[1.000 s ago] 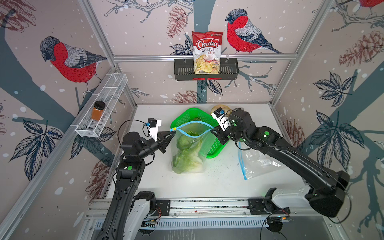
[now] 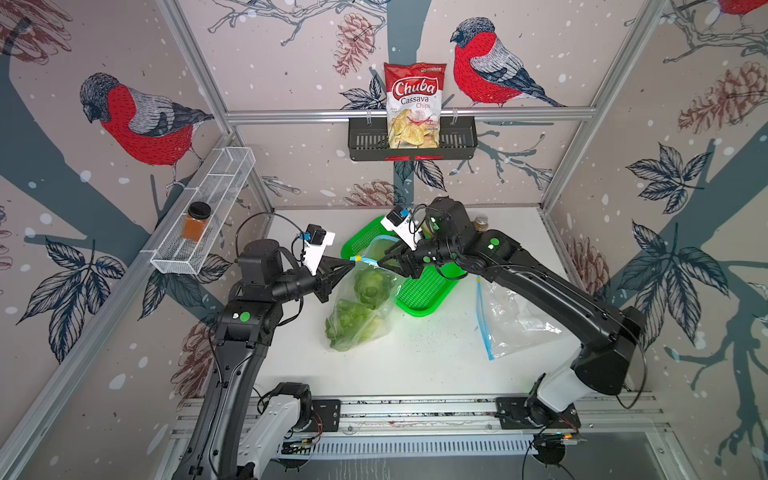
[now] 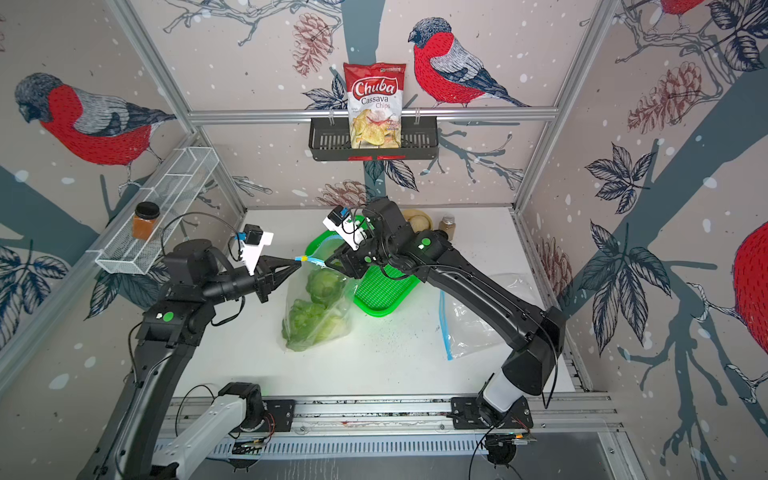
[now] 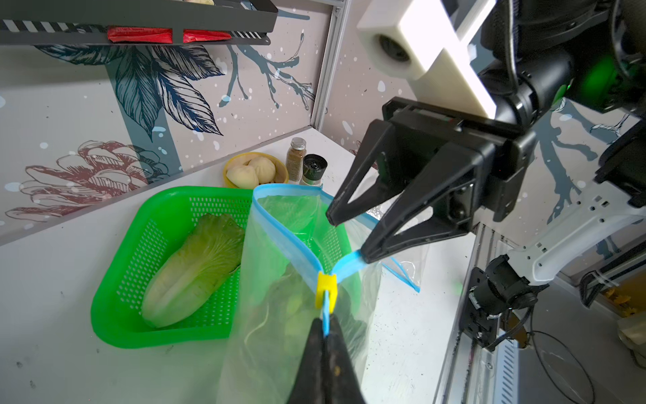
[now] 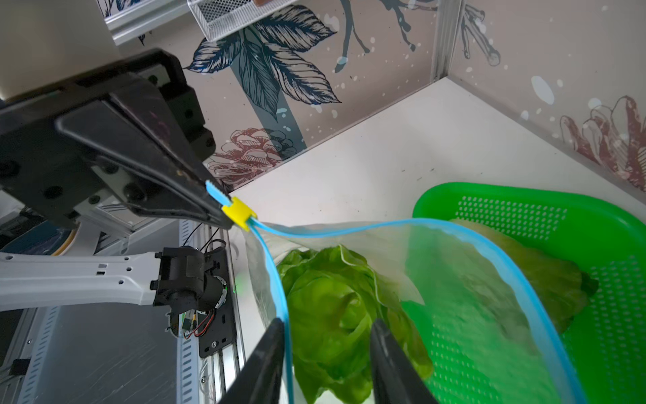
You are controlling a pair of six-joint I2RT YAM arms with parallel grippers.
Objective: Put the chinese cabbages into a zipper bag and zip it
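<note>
A zipper bag (image 2: 358, 316) with leafy cabbage (image 5: 329, 316) inside hangs from my left gripper (image 2: 349, 264), shut on the zip's end by the yellow slider (image 4: 326, 288). My right gripper is part open at the zip, beside the left one; its fingers straddle or adjoin the blue strip, and whether they grip it I cannot tell. The bag's mouth gapes. Another cabbage (image 4: 191, 269) lies in the green basket (image 4: 121, 289) behind the bag.
An empty zipper bag (image 2: 516, 328) lies at the right of the white table. A bowl (image 4: 254, 171) and jars (image 4: 296, 158) stand at the back. The table's front middle is clear.
My right gripper has moved left along the zip, closer to the left gripper. The bag's mouth has narrowed in the top view and the bag has swung leftward.
</note>
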